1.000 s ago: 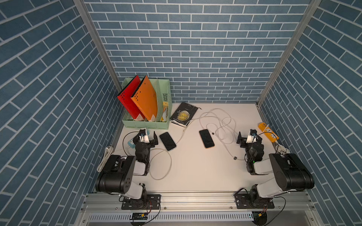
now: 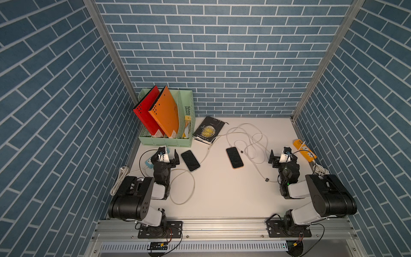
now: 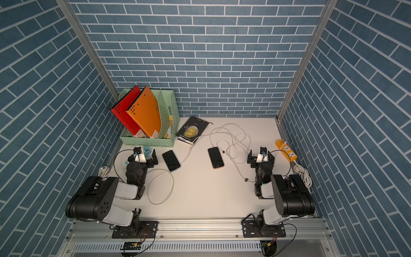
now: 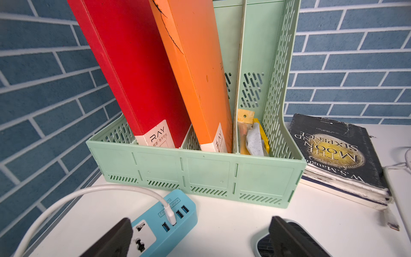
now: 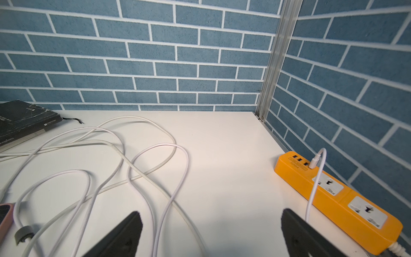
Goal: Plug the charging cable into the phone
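Two dark phones lie on the white table: the left phone (image 2: 190, 160) just right of my left gripper (image 2: 168, 155), the other phone (image 2: 234, 157) near the middle. White charging cables (image 2: 256, 145) loop over the table between the middle phone and my right gripper (image 2: 279, 156). One dark clip sits on a cable left of the right arm; a second dark clip rests close to the middle phone. By the book, a pale connector (image 4: 391, 219) shows in the left wrist view. Both grippers stand open above the table, their fingers empty.
A green file rack (image 2: 164, 141) with red and orange folders stands back left, a black book (image 2: 208, 129) beside it. A blue power strip (image 4: 171, 222) lies before the rack; an orange power strip (image 5: 338, 197) is at far right. The front middle is clear.
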